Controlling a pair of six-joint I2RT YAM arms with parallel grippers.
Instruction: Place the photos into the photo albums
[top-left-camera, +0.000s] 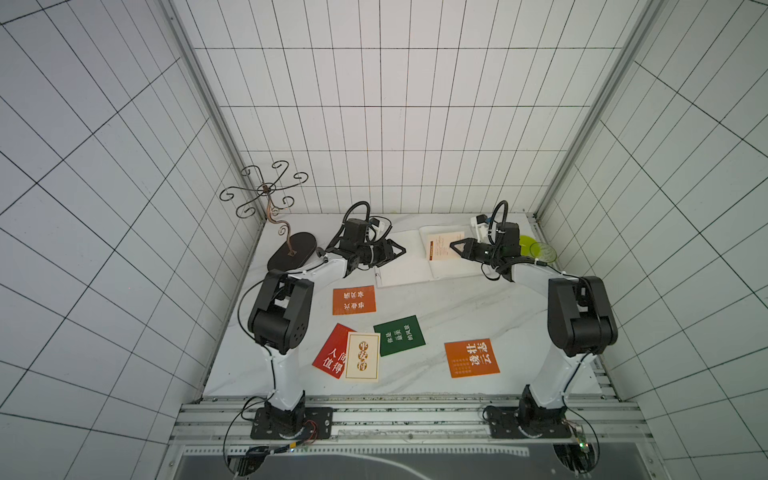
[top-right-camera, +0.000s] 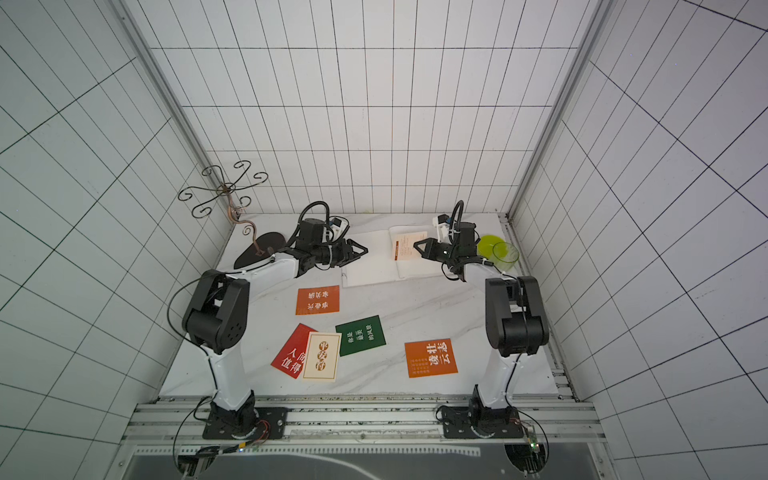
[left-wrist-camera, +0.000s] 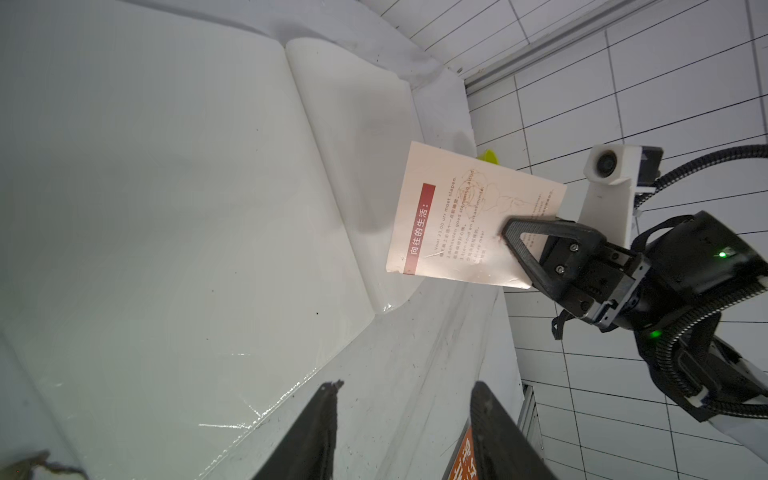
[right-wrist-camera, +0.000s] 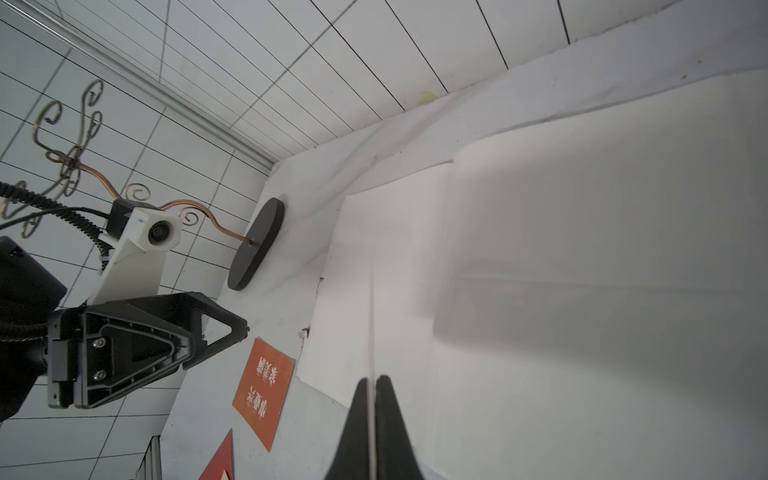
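Note:
An open white photo album (top-left-camera: 402, 265) lies at the back middle of the table. My right gripper is shut on a cream photo with red print (left-wrist-camera: 448, 212), held upright and edge-on above the album's right page (right-wrist-camera: 608, 376). My left gripper hangs open over the album's left side, nothing between its fingers. On the table lie an orange photo (top-left-camera: 353, 299), a red one (top-left-camera: 328, 352), a cream one (top-left-camera: 362, 357) overlapping the red, a green one (top-left-camera: 398, 334) and another orange one (top-left-camera: 472, 357).
A scrolled metal stand (top-left-camera: 280, 256) on a dark base is at the back left. A yellow-green round object (top-right-camera: 492, 246) sits at the back right, beside the right arm. Bare marble lies between the album and the front photos.

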